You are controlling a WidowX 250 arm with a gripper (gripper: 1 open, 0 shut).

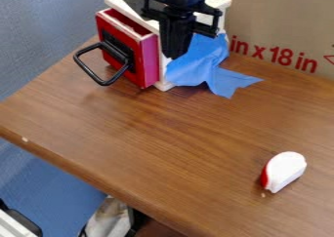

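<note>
My black gripper [174, 41] hangs at the top centre, over a white box with a red-pink front [117, 31] that carries a black handle loop [86, 65]. A crumpled blue cloth [209, 70] drapes beside the box, just right of my gripper's fingers. I cannot tell whether the fingers are open or shut, or whether anything is between them. A small white and red object [284, 169] lies at the lower right of the wooden table.
A cardboard box [294, 26] with red printing stands behind at the right. The middle and left of the table are clear. The table's front edge runs diagonally along the lower left.
</note>
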